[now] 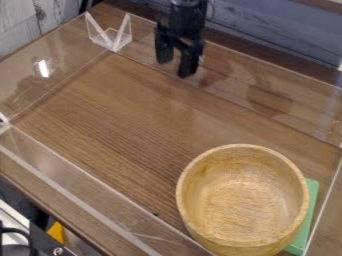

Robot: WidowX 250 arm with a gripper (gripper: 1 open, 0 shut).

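The robot's gripper (179,54) is at the back centre of the wooden tabletop (114,120), at the end of a dark arm that comes down from the top edge. Its two fingers are open, with nothing between them.
A large yellow bowl (241,200) stands at the lower right, with a green object (305,205) beside it. A white wire-like holder (110,32) stands at the back left. Most of the middle and left of the table is bare.
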